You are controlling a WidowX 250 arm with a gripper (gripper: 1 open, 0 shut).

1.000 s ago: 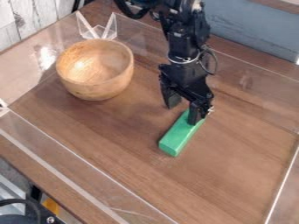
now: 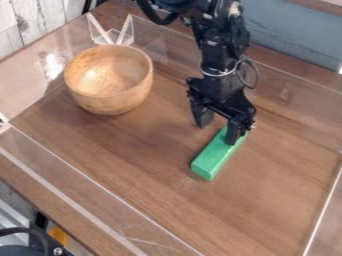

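Observation:
A green rectangular block [image 2: 214,156] lies on the wooden table [image 2: 134,170], right of centre and angled toward the upper right. My black gripper [image 2: 219,122] is low over the table with its fingers apart, one at the upper end of the block and the other left of it. Whether that finger touches the block cannot be told from this view.
A wooden bowl [image 2: 108,93] sits at the upper left, with a clear plastic object [image 2: 112,32] behind it. Clear table surface spreads to the lower left and right. Table edges show at left and top.
The block and gripper have shifted slightly, the block's near end a little to the right. The bowl has not moved.

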